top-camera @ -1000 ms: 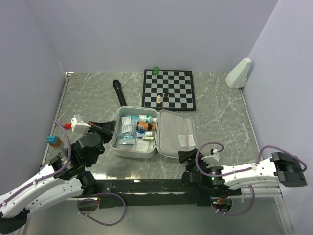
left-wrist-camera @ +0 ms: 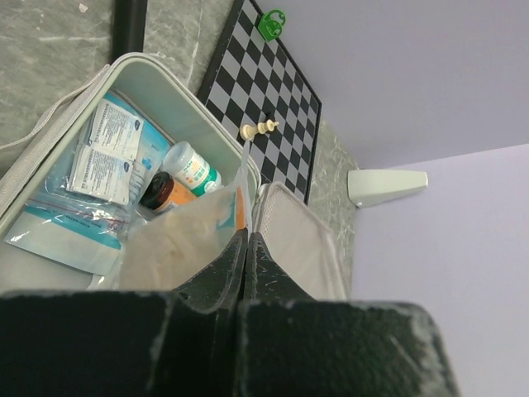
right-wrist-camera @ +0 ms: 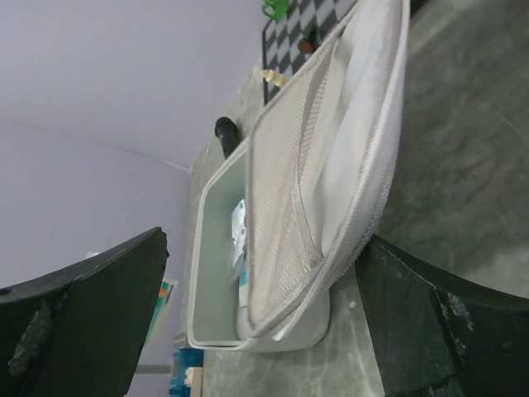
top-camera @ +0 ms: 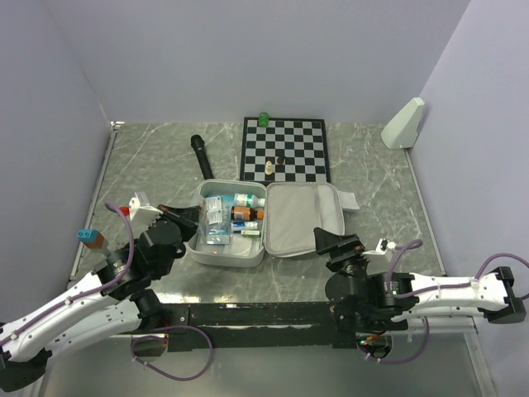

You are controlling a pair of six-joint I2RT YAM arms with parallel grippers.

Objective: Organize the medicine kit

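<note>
The medicine kit (top-camera: pixel 226 257) lies open, holding white packets (left-wrist-camera: pixel 107 153), a white bottle (left-wrist-camera: pixel 193 169), an orange bottle (top-camera: pixel 246 213) and small boxes. Its lid (top-camera: pixel 293 219) lies flat to the right, a white piece at its far right edge. My left gripper (top-camera: pixel 192 217) is over the kit's left side, shut; a translucent bag (left-wrist-camera: pixel 173 244) shows at its fingertips, whether gripped I cannot tell. My right gripper (top-camera: pixel 337 241) stands open at the lid's right; in the right wrist view the raised lid edge (right-wrist-camera: pixel 326 165) reaches between its fingers.
Behind the kit lie a chessboard (top-camera: pixel 297 149) with small pieces and a black cylinder (top-camera: pixel 201 157). A white object (top-camera: pixel 401 124) stands at the back right, a blue box (top-camera: pixel 89 237) at the left. The right side of the table is mostly clear.
My right gripper has moved up and to the right. The lid's right part and the white piece on it have shifted rightward. The left arm has moved slightly right.
</note>
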